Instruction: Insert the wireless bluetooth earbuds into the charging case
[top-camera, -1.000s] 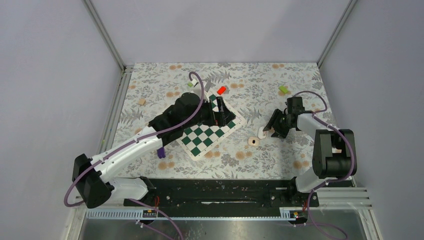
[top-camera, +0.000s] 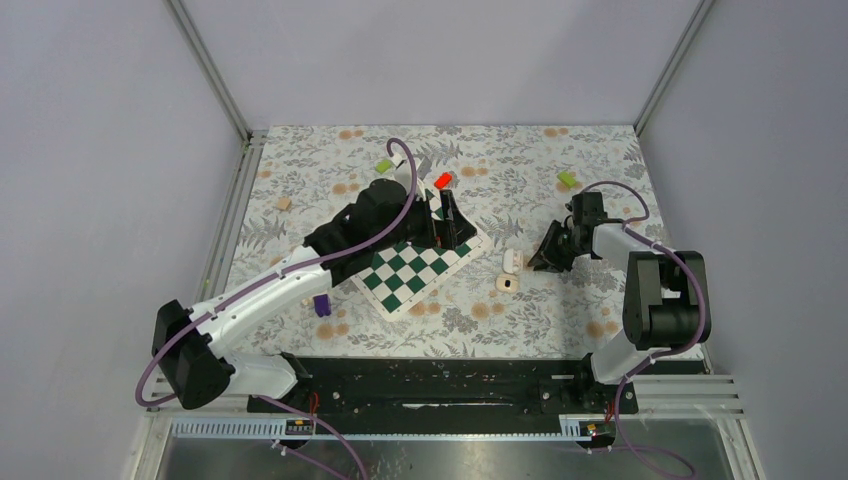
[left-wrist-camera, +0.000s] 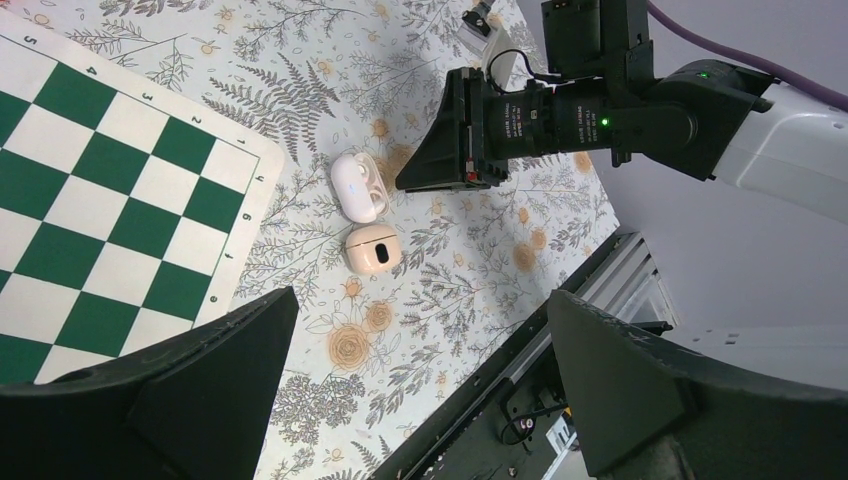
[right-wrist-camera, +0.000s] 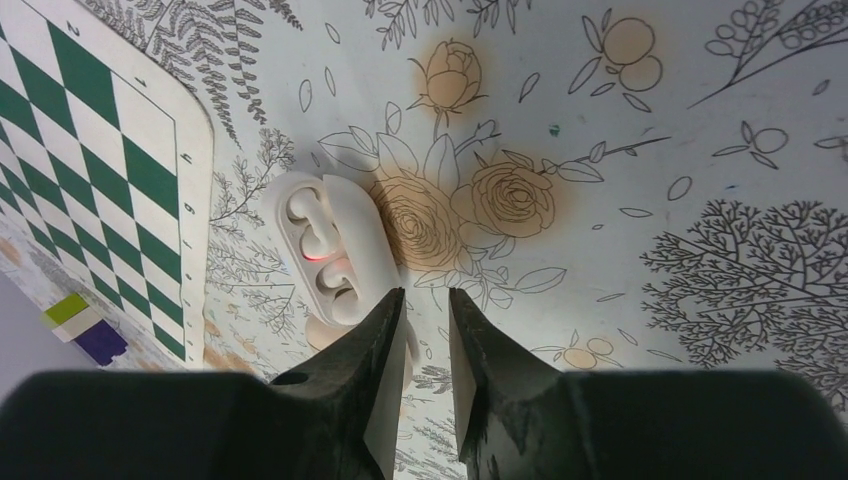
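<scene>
The white open earbud case (top-camera: 512, 259) lies on the patterned table; in the right wrist view the case (right-wrist-camera: 355, 230) shows both earbud shapes in its wells, with a small red light. A beige case (left-wrist-camera: 372, 257) lies just beside it. My right gripper is low beside the white case, its fingers close together with a narrow gap; I cannot tell whether anything is between them. My left gripper (top-camera: 445, 220) hangs over the chessboard, open, its wide fingers framing the table in its wrist view.
The chessboard (left-wrist-camera: 230, 250) lies left of the cases. Small blocks, including a red one (top-camera: 443, 180) and a green one (top-camera: 566, 179), sit toward the back, and a purple item (top-camera: 322, 306) at front left. The table's right area around the cases is mostly clear.
The white case has shifted left and now stands clear of my right gripper's fingers, which have moved slightly. My left arm moved a little up and right.
</scene>
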